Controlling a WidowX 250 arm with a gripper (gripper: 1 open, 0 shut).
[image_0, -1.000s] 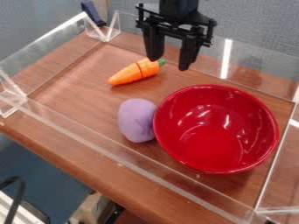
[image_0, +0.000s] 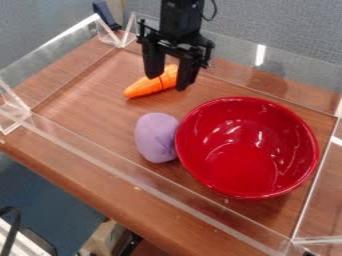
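Note:
My black gripper hangs open over an orange toy carrot at the back of the wooden table, its fingers just above and beside the carrot's right part, which they partly hide. A roundish purple object lies in the middle, touching or close to a large red bowl on the right.
Clear low walls edge the wooden surface. The left and back-left of the surface are clear. A grey wall stands behind.
My gripper has moved left and down toward the carrot over the last second. The carrot, purple object and bowl have stayed in place.

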